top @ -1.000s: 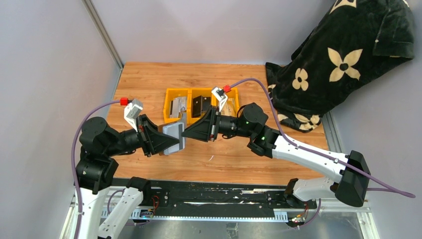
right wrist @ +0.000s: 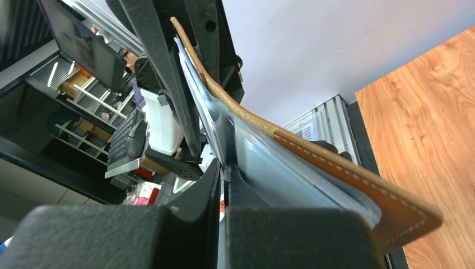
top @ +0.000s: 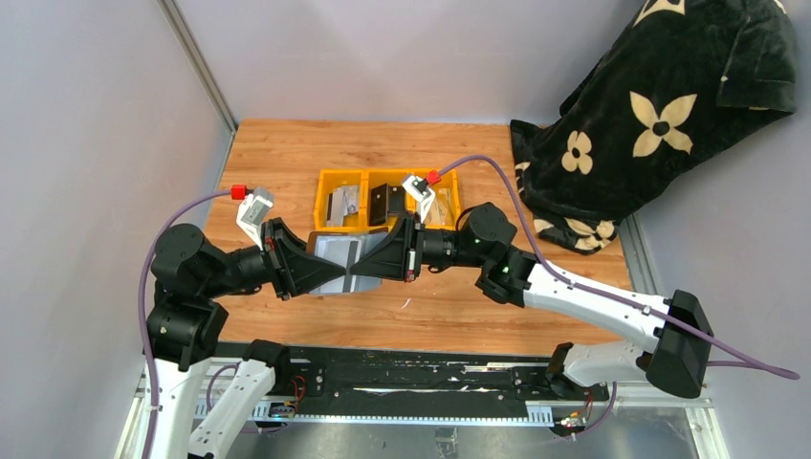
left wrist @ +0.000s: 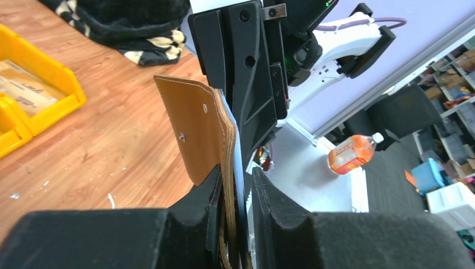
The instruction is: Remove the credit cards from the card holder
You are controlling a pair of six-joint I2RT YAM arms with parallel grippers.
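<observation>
My left gripper [top: 335, 273] is shut on a tan leather card holder [top: 317, 240] and keeps it off the table. In the left wrist view the stitched cover [left wrist: 190, 117] stands upright between the fingers. The holder lies spread open, its clear sleeves [top: 367, 251] reaching right under my right gripper [top: 356, 271]. That gripper is shut, its tips touching the sleeves [right wrist: 274, 162] in the right wrist view; whether a thin sheet is pinched there cannot be made out. No card shows outside the holder near the grippers.
Behind the grippers stands a yellow divided tray [top: 320, 199] with cards, a dark wallet [top: 380, 203] and other flat items. A dark floral cloth [top: 612, 143] covers the back right. Table in front of and right of the grippers is clear.
A second ago the holder was narrower, with the right gripper at its right edge. The holder is now spread wider. The left arm barely moved.
</observation>
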